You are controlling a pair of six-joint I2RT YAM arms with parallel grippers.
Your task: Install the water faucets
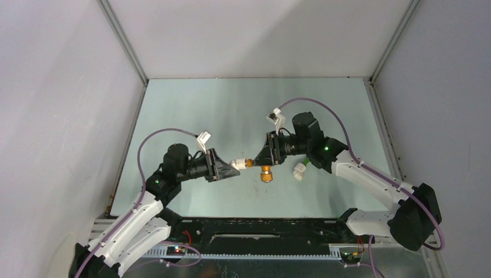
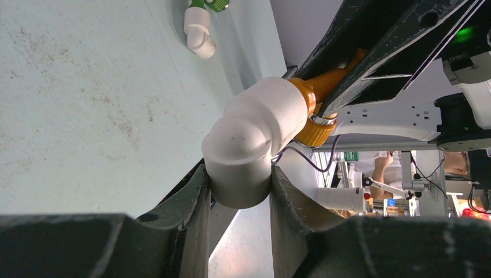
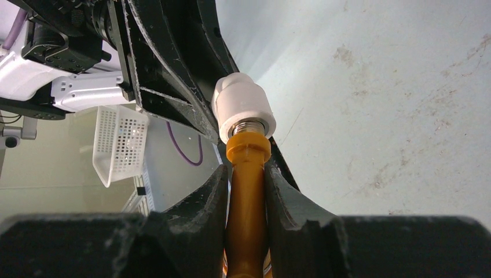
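A white elbow fitting [image 2: 249, 133] [image 1: 238, 164] is held between the fingers of my left gripper, near the middle of the board. My right gripper is shut on an orange faucet [image 3: 246, 226], whose knurled end [image 1: 266, 174] hangs below it in the top view. The faucet's threaded end points into the white fitting. A little thread shows at the joint in the right wrist view. The two pieces meet end to end between the grippers.
A second white elbow with a green piece [image 1: 300, 170] lies on the board [image 1: 191, 104] to the right, partly behind the right arm. The back and left of the board are clear. Walls enclose both sides.
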